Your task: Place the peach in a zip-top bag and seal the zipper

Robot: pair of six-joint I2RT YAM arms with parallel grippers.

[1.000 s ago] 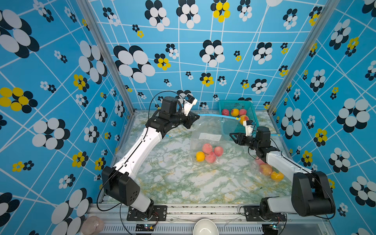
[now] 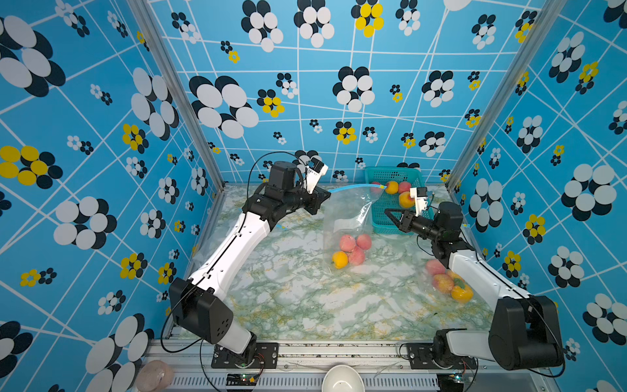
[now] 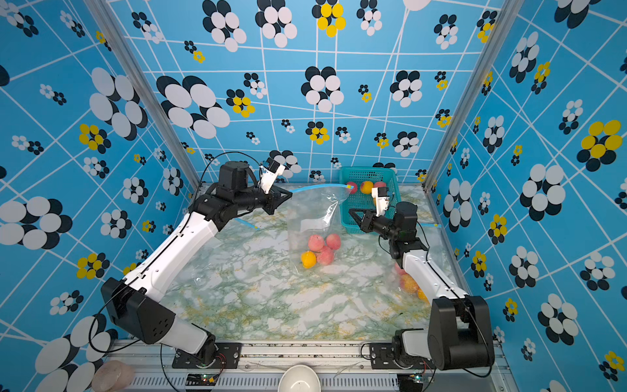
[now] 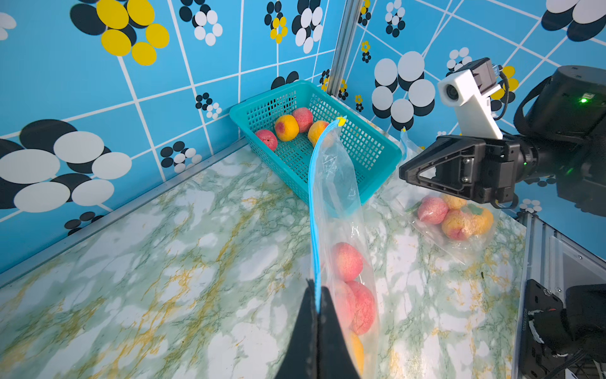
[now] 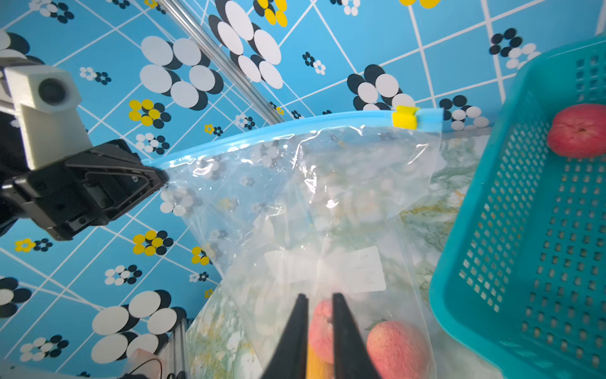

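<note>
A clear zip top bag (image 5: 303,189) hangs by its blue zipper from my left gripper, which is shut on the strip's end. The yellow slider (image 5: 404,117) sits near the strip's other end. Several peaches (image 4: 347,261) and an orange-yellow fruit (image 2: 339,260) are in the bag's lower part, at the table. My right gripper is right of the bag, its tip below the slider's height; its narrow fingers stand a little apart, with no sign of anything held.
A teal basket (image 4: 271,164) with several fruits stands at the back right. Another bag of fruit (image 2: 444,284) lies at the right, beneath my right arm. The table's left and front are mostly clear.
The right gripper has shifted and now sits higher and further right. The bag's free end with the slider has moved left and up. The left arm has not moved.
</note>
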